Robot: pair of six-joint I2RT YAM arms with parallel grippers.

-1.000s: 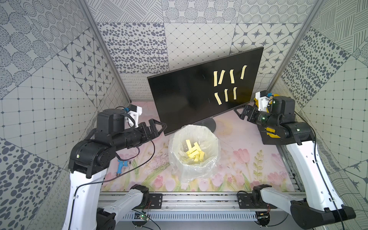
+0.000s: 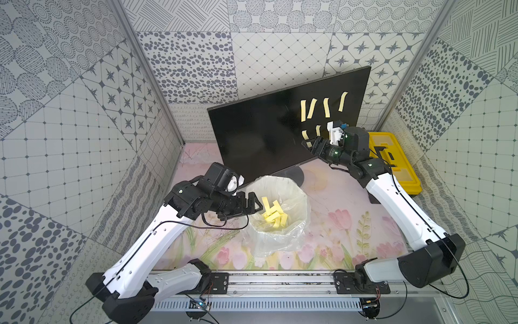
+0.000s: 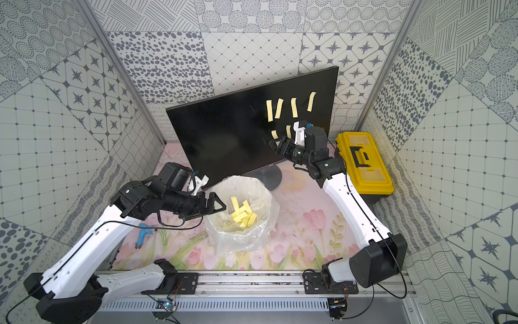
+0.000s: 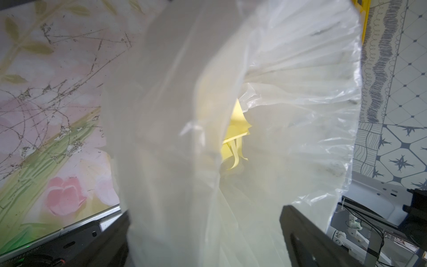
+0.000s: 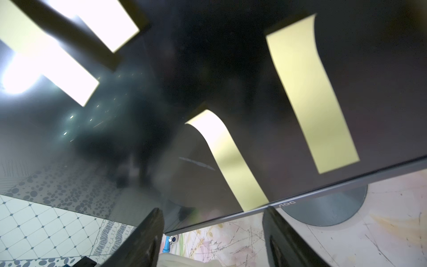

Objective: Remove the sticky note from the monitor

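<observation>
Pale yellow sticky notes cling to the black monitor [image 2: 259,129] in two rows on its right half. In the right wrist view, a note with a curled upper end [image 5: 229,160] reaches down to the bottom bezel; another note [image 5: 313,98] hangs to its right. My right gripper is open before the screen, nothing between its fingers, that curled note ahead of the gap. At the translucent bag's left rim stands my left gripper [image 2: 253,202], open, with the bag wall [image 4: 178,146] showing between its fingers. Several yellow notes [image 2: 275,216] lie inside the bag.
The open plastic bag [image 3: 242,243] stands in front of the monitor's round base [image 3: 269,177]. A yellow toolbox [image 3: 369,162] is at the right edge. Left of the bag lies a blue tool [image 3: 144,235]. Table room is clear right of the bag.
My left gripper has moved right and down to the bag's rim. The right gripper has moved left and back to the lower row of notes, now partly covering them in the views from above.
</observation>
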